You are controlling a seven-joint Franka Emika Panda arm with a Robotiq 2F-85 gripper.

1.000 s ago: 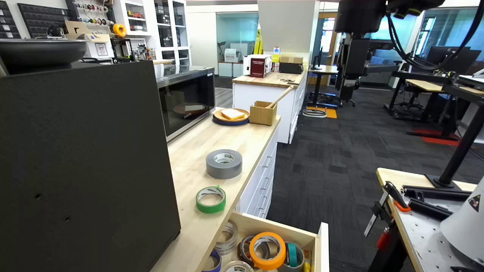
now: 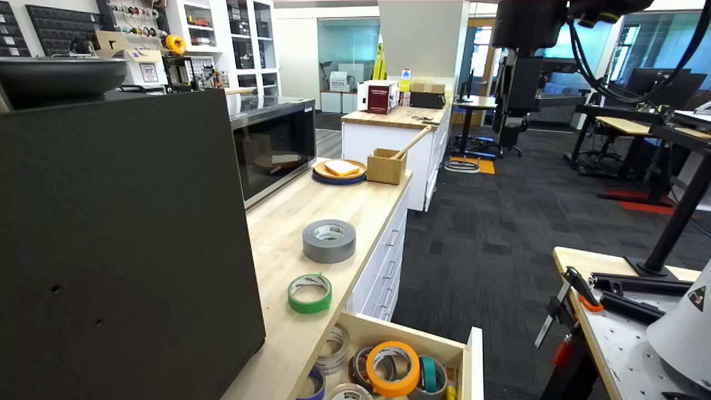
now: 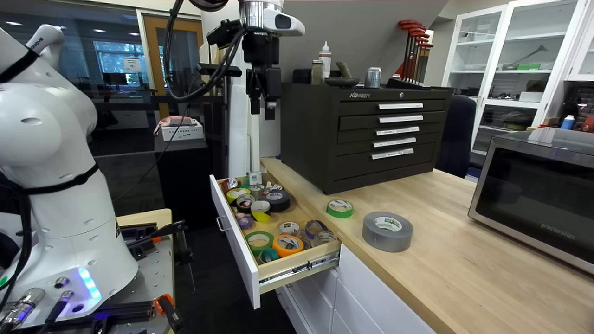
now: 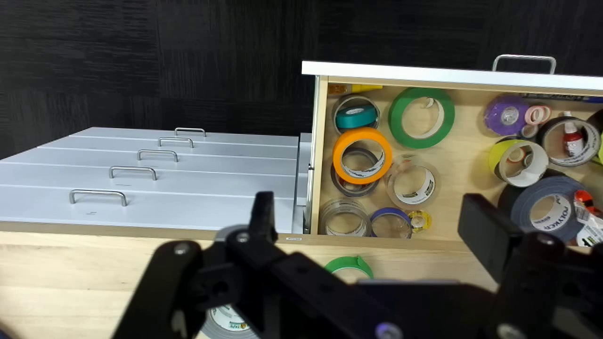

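High above the open drawer point(image 3: 236, 239), my gripper point(image 3: 262, 109) points downward. It stands open in the wrist view, with its two fingers point(image 4: 263, 213) wide apart and nothing held between them. On the wooden counter lie a green tape roll point(image 3: 339, 208) and, beside it, a larger grey tape roll point(image 3: 387, 231). In the wrist view the gripper's body hides much of both rolls. Inside the drawer are many loose rolls, among them an orange one point(image 4: 362, 156), a wide green one point(image 4: 421, 117) and a purple one point(image 4: 509, 115).
A black tool chest point(image 3: 384, 133) stands on the counter behind the green roll, with a microwave point(image 3: 534, 195) further along. In exterior view 1, plates with bread point(image 2: 341, 169) and a wooden box point(image 2: 386, 166) sit at the far end. Bare counter surrounds the grey roll.
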